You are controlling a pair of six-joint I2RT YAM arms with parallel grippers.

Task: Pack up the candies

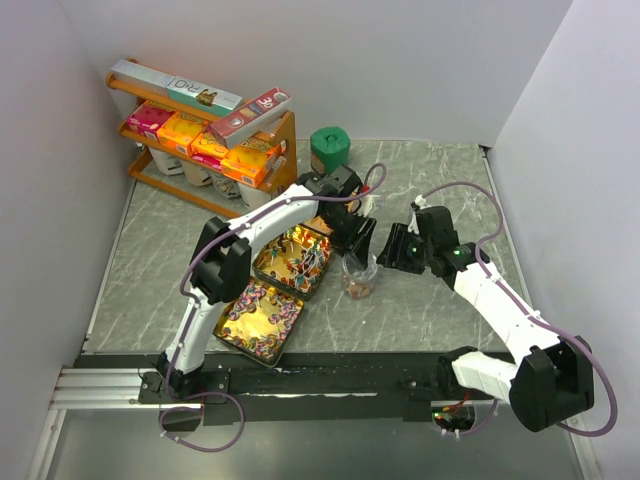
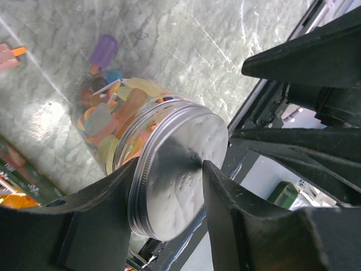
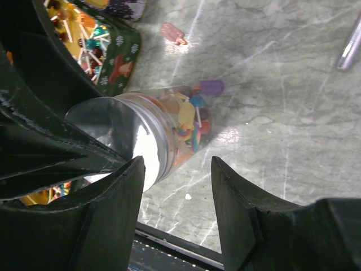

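Observation:
A clear jar [image 1: 358, 284] filled with colourful candies stands on the grey marbled counter, right of the trays. Its silvery lid [image 2: 179, 178] is on the mouth. At the jar's top is my left gripper, part open, with the lid seen between and beyond its fingers; whether they touch it is unclear. My right gripper is part open to the right of the jar, its left fingertip overlapping the lid's edge in the right wrist view. A purple candy [image 3: 212, 87] and a pink candy [image 3: 172, 32] lie loose near the jar.
Two gold-lined trays hold candies: the upper tray [image 1: 262, 272] beside the jar, the lower tray [image 1: 243, 350] in front. A shelf [image 1: 284, 178] of boxes and a green canister [image 1: 329, 151] stand behind. The counter right of the jar is mostly clear.

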